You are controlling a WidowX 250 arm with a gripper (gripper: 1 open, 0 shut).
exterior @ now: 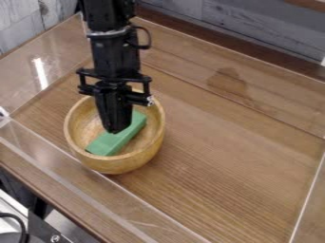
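A tan oval bowl point(143, 153) rests on the wooden table, with a green block point(112, 142) lying in it, slanted. The black gripper point(114, 123) hangs from above over the left-back part of the bowl, its tips just by the upper end of the green block. It looks shut, with nothing visible between its fingers; part of the bowl and block are hidden behind it.
Bare wooden table point(241, 161) spreads to the right and front. A grey wall and brown ledge stand at the back right. Dark cables lie at the lower left edge.
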